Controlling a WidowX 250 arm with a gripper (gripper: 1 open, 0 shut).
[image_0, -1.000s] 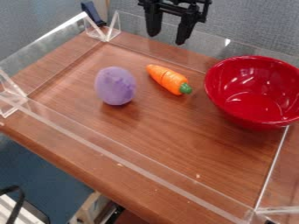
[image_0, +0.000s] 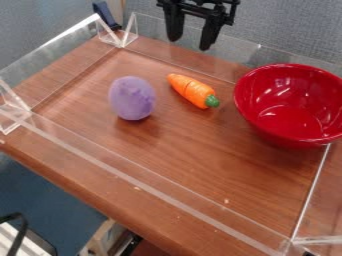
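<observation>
My black gripper (image_0: 191, 30) hangs open at the top centre, above the back of the wooden table, with nothing between its fingers. Below it an orange toy carrot (image_0: 191, 90) with a green tip lies on the wood. A purple egg-shaped object (image_0: 132, 99) stands left of the carrot, and a large red bowl (image_0: 285, 112) sits at the right, empty.
A clear plastic wall (image_0: 147, 145) runs round the wooden work surface (image_0: 160, 180). The middle front of the surface is free.
</observation>
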